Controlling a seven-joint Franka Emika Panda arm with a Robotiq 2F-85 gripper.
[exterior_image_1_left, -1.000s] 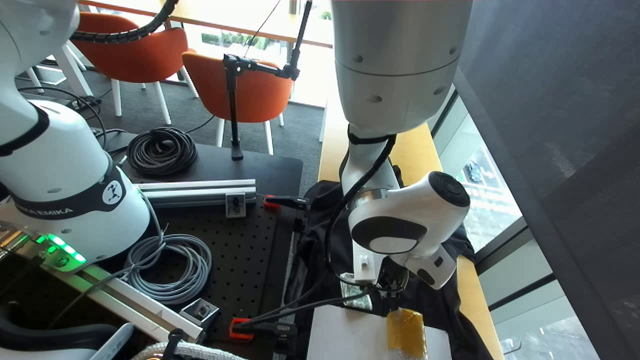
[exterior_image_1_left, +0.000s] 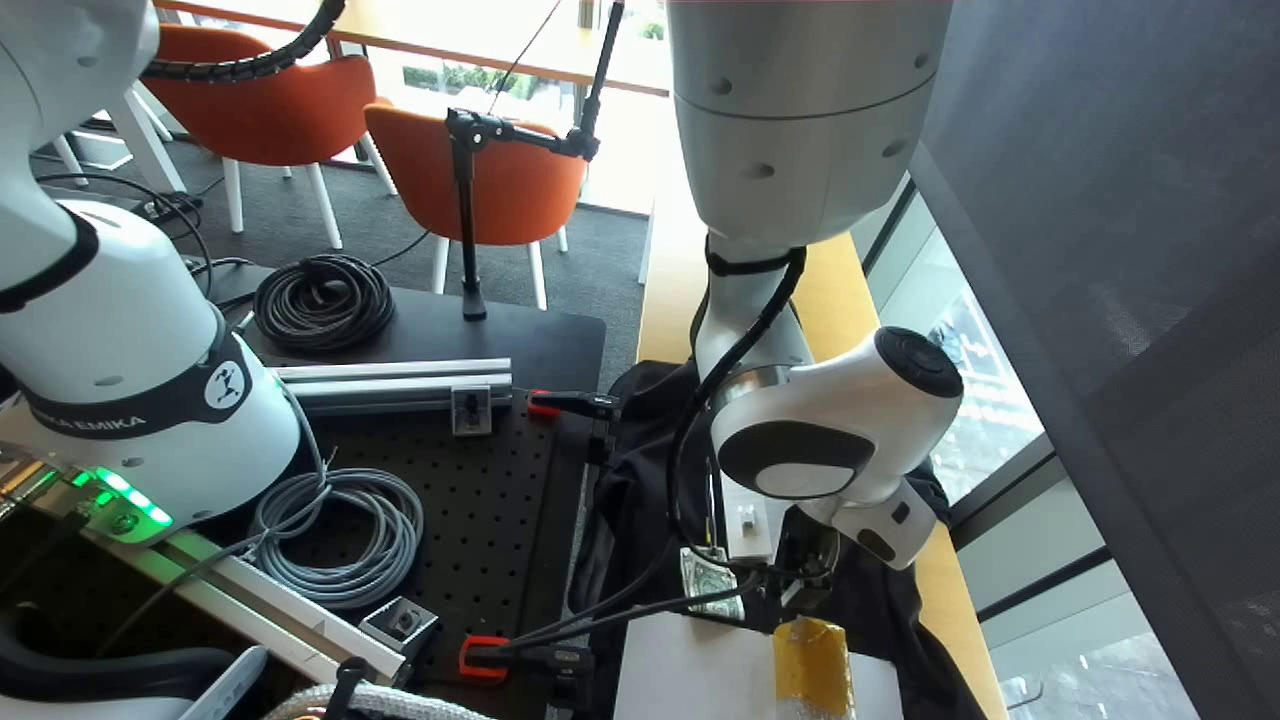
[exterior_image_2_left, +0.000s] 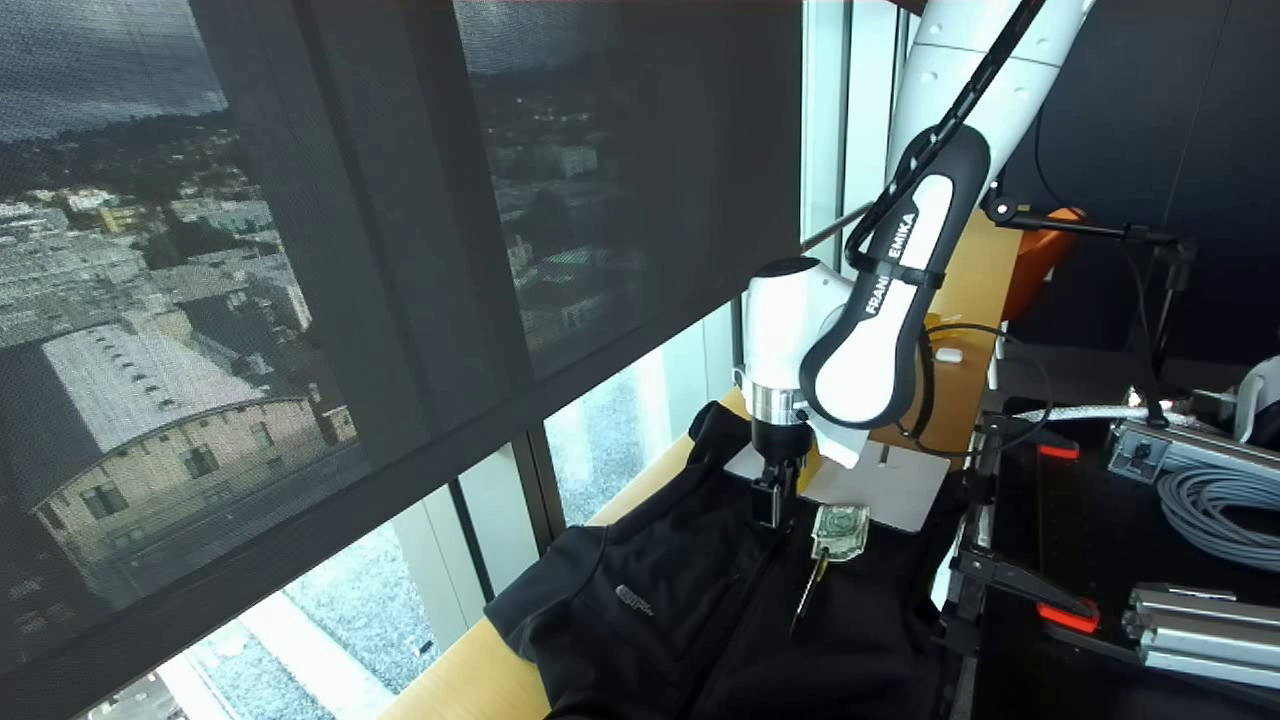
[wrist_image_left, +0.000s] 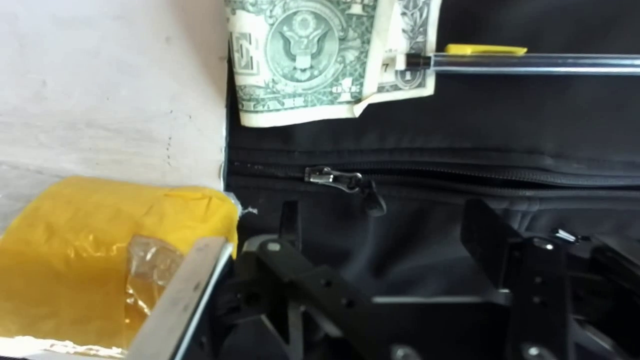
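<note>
My gripper is open, its black fingers (wrist_image_left: 291, 223) wide apart over a black zippered garment (wrist_image_left: 384, 138), nothing between them. A metal zipper pull (wrist_image_left: 339, 179) lies just beyond the fingertips in the wrist view. Past it rests a folded dollar bill (wrist_image_left: 303, 51), with a clear pen (wrist_image_left: 540, 63) with a yellow clip touching its right end. To the left, a yellow tape-like roll or packet (wrist_image_left: 78, 240) sits on a pale board (wrist_image_left: 114, 90). In exterior view 2 the gripper (exterior_image_2_left: 774, 518) hangs low beside the bill (exterior_image_2_left: 841, 530).
The window blind (exterior_image_1_left: 1116, 300) and glass run close along one side of the wooden ledge (exterior_image_1_left: 960, 600). Clamps (exterior_image_1_left: 516, 658) and a black pegboard (exterior_image_1_left: 480, 516) with coiled cable (exterior_image_1_left: 342, 534) lie on the other side. Much of the garment is uncovered.
The arm's hand has shifted right, toward the window, in exterior view 1, and sits a little higher. More of the bill shows there now. The yellow item and board have not moved.
</note>
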